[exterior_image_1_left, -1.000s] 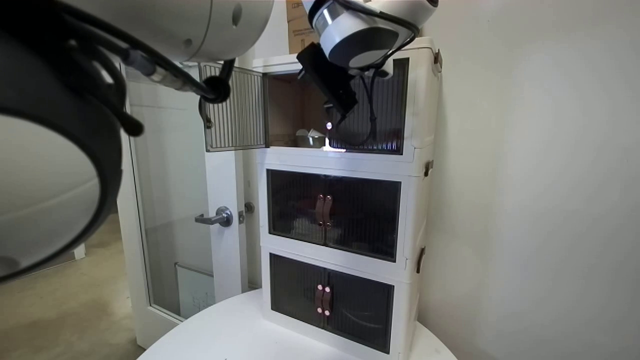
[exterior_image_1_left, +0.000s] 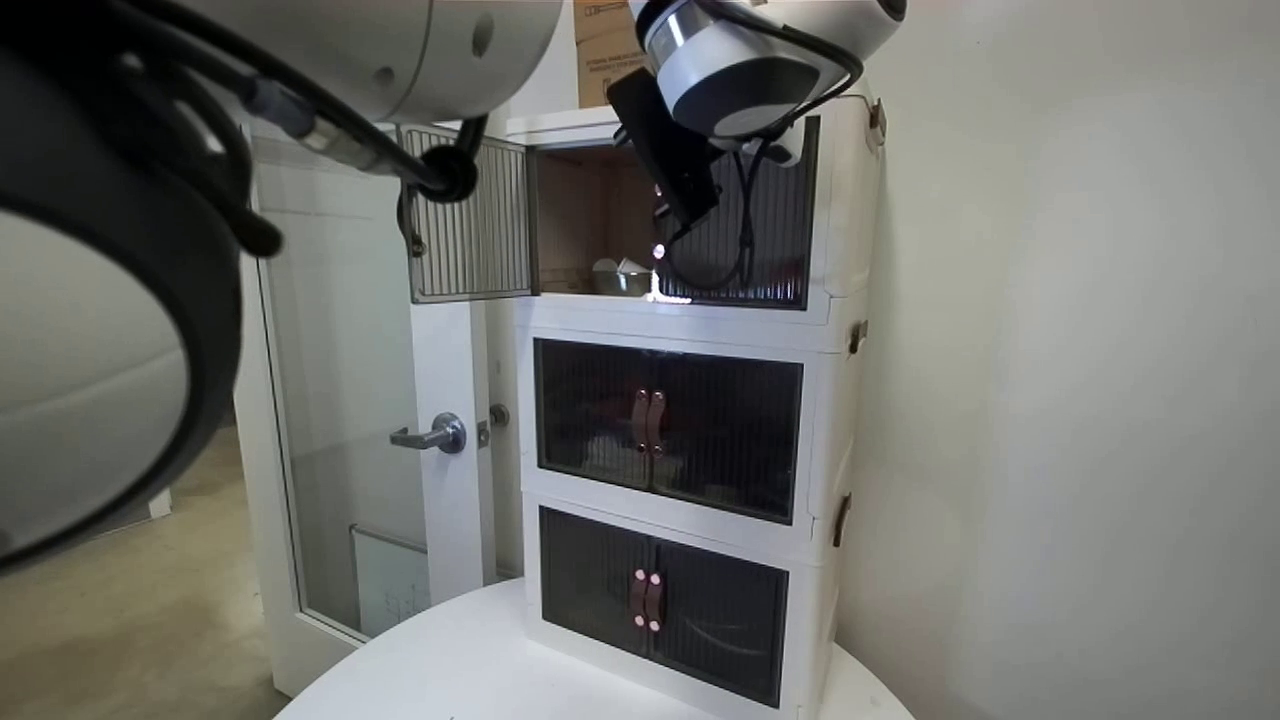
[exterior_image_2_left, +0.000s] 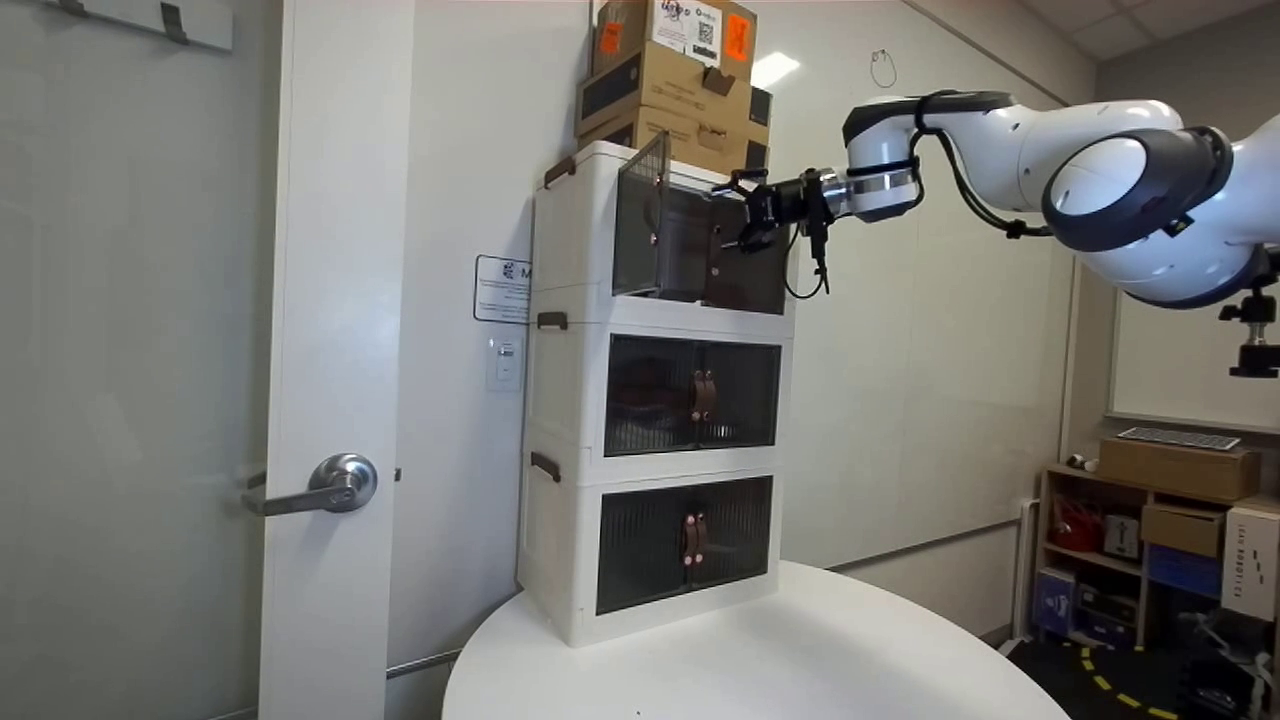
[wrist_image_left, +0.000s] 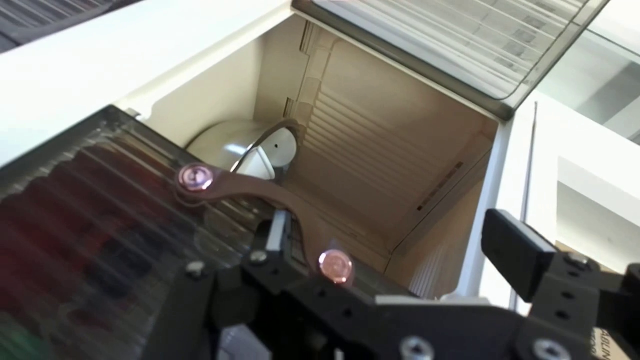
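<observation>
My gripper stands open at the top cabinet, its two black fingers wide apart. One finger lies close to the brown strap handle (wrist_image_left: 306, 222) of the shut right-hand door (wrist_image_left: 90, 240); whether they touch, I cannot tell. The handle's middle bows away from the door between two shiny rivets. Nothing shows gripped between the fingers. The left-hand door (exterior_image_1_left: 471, 222) of this top cabinet is swung wide, showing the compartment inside (wrist_image_left: 384, 120). A shiny bowl-like container (wrist_image_left: 222, 141) with white pieces in it sits inside, partly behind the shut door.
Below, the middle cabinet (exterior_image_2_left: 693, 396) and bottom cabinet (exterior_image_2_left: 684, 546) have their doors shut. Cardboard boxes (exterior_image_2_left: 672, 84) are stacked on top. The round white table (exterior_image_2_left: 768, 660) is bare in front. A room door with a lever handle (exterior_image_1_left: 432, 434) stands at the left.
In exterior view 1 my wrist has shifted a little to the right. The cabinet doors look unmoved.
</observation>
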